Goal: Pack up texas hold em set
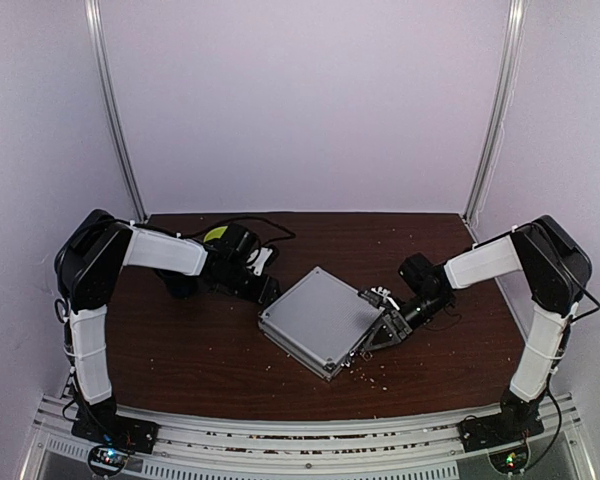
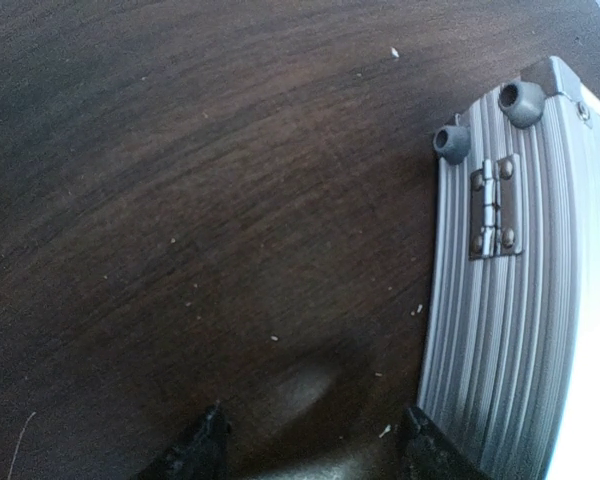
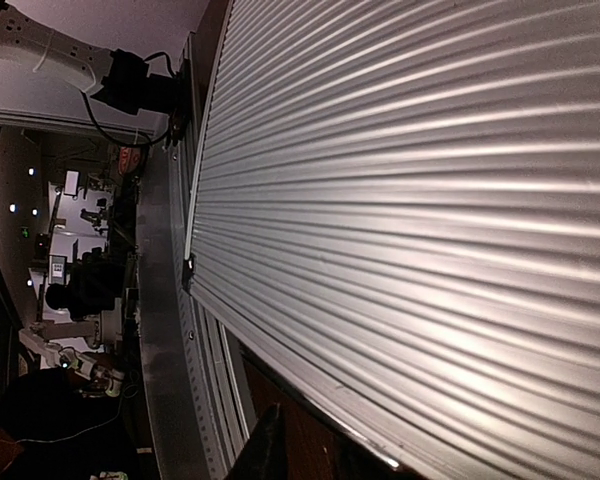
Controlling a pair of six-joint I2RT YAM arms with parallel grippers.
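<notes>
A silver aluminium case lies flat and turned at an angle on the dark table, its lid down; what is inside is hidden. In the left wrist view its ribbed side shows a hinge and two dark feet. My left gripper is beside the case's left corner, its fingers spread, with only tabletop between them. At the opposite, right-hand edge is my right gripper; its dark fingers stand apart low in the right wrist view, close to the case's ribbed surface.
A yellow round thing is partly hidden behind the left arm. Pale crumbs are scattered in front of the right gripper. Bare table stretches left of the case. A metal rail runs along the front.
</notes>
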